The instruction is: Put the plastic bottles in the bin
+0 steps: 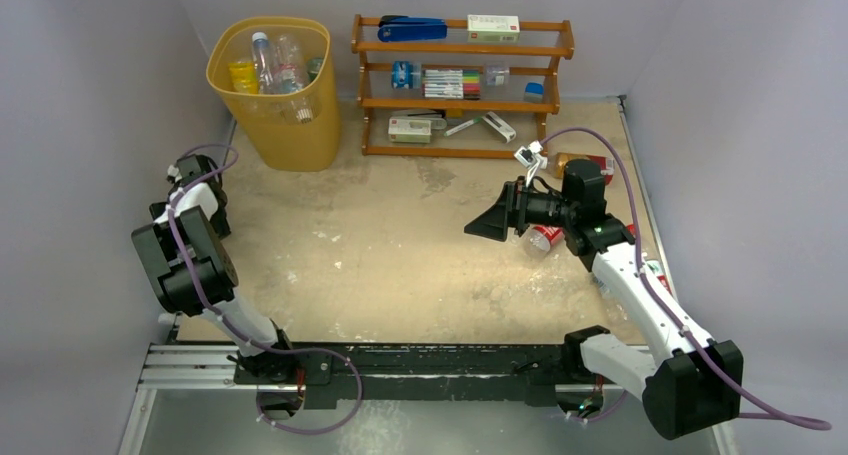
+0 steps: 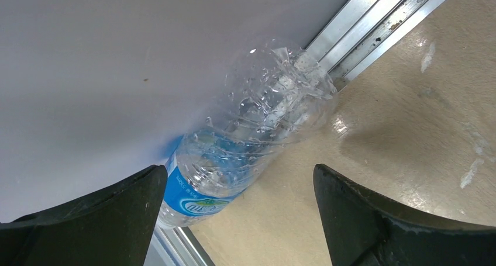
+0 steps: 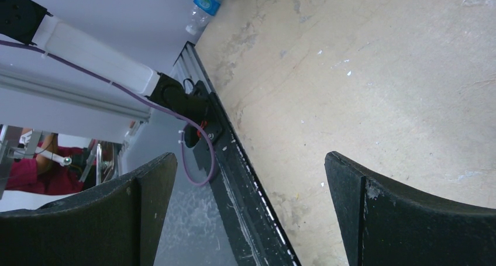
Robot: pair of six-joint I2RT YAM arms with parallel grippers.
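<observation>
A crumpled clear bottle with a blue label (image 2: pixel 205 184) lies against the wall on the metal rail, between the open fingers of my left gripper, as the left wrist view shows; from above, that gripper is mostly hidden by its arm. My right gripper stands open over the table, nothing between its fingers. The yellow bin (image 1: pixel 290 140) at the back left holds several bottles. A red-labelled bottle (image 1: pixel 541 238) lies by the right gripper; other bottles lie along the right edge, partly under the arm.
A wooden rack (image 1: pixel 460 150) with boxes, pens and small items stands at the back centre. Grey walls enclose both sides. The middle of the table (image 1: pixel 380 245) is clear.
</observation>
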